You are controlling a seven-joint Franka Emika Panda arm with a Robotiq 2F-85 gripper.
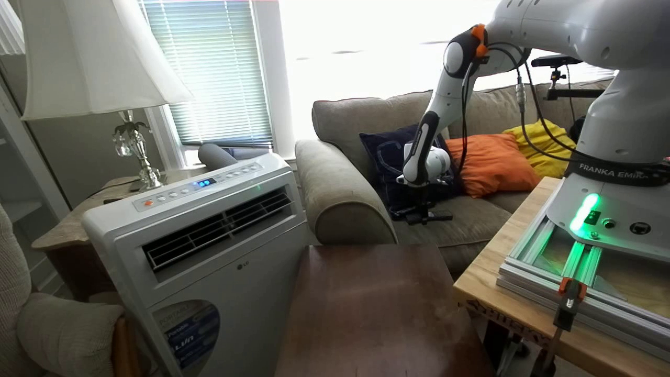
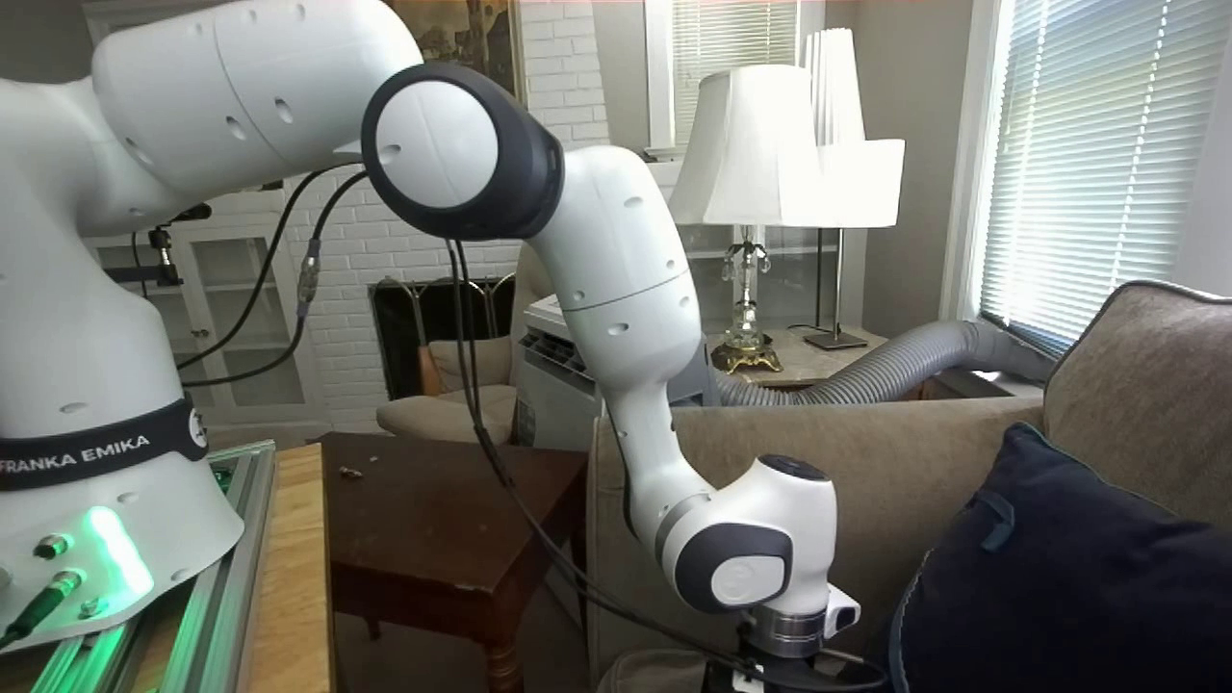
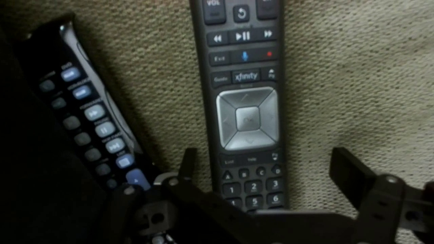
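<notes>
In the wrist view, a dark grey remote with a silver direction pad (image 3: 248, 118) lies face up on the beige couch seat. My gripper is open, one finger on either side of this remote and apart from it; whether the fingertips touch the cloth is unclear. The remote's lower end is hidden behind the gripper body. To its left lies a second, glossy black remote (image 3: 87, 109) at a slant, its lower part also covered. From the exterior, the gripper (image 1: 424, 214) appears low over the seat, in front of the navy pillow (image 1: 388, 157).
The couch (image 1: 348, 195) has a raised armrest beside the arm. An orange pillow (image 1: 488, 164) and a yellow pillow (image 1: 545, 147) lean on the backrest. A brown table (image 1: 377, 301) stands in front, next to a white air conditioner (image 1: 251, 283).
</notes>
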